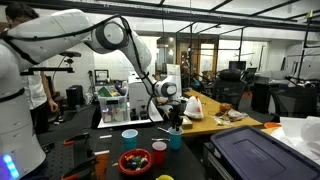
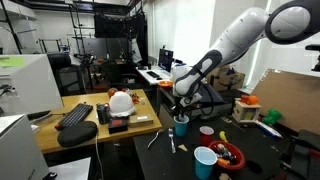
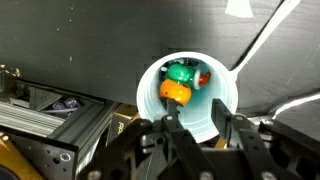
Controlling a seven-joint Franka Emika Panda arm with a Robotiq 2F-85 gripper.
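Note:
A light blue cup [image 3: 205,122] stands under my gripper, its opening facing the camera in the wrist view. Toy pieces lie inside: an orange one [image 3: 175,92], a green one [image 3: 181,73] and a small red bit by the wall. Dark fingers [image 3: 168,122] reach over the near part of the cup's opening, a gap showing between their tips. What sits between the fingers lower down is hidden. Both exterior views show this cup [image 1: 175,141] [image 2: 181,129] upright on the dark table, directly below the gripper [image 2: 178,111].
Close by stand another blue cup [image 1: 130,139], a red cup [image 1: 159,152] and a red bowl [image 1: 132,163] of small items. Pale utensils [image 3: 262,38] lie beside the cup. A large dark lidded bin [image 1: 265,158] bounds the right side in exterior view 1.

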